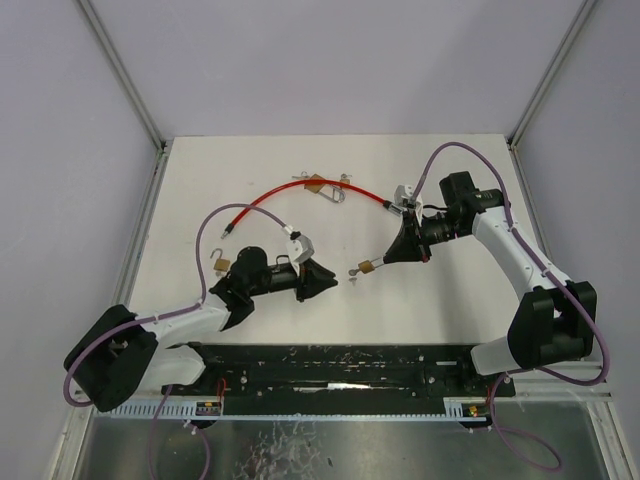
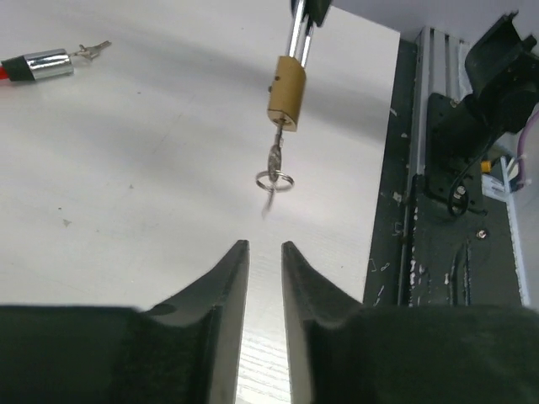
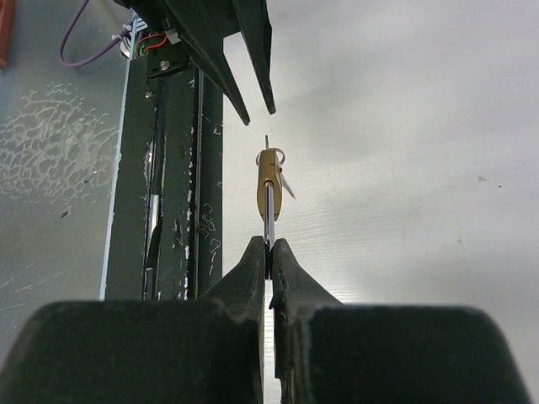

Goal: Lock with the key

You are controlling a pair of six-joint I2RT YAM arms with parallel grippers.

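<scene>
A brass padlock [image 1: 366, 266] with keys hanging from a ring is held up by its silver shackle in my right gripper [image 1: 398, 252], which is shut on it; the keys [image 2: 274, 168] dangle below the body in the left wrist view, and the padlock [image 3: 268, 172] stands end-on in the right wrist view. My left gripper [image 1: 326, 278] is apart from it to the left, fingers part open with nothing between them; in the right wrist view its fingertips hover above the keys.
A red cable lock [image 1: 330, 182] lies across the back of the white board, with another padlock and keys [image 1: 318, 186] near it. A smaller padlock [image 1: 222, 263] lies at the left. The board's front edge borders a dark rail; the middle is mostly clear.
</scene>
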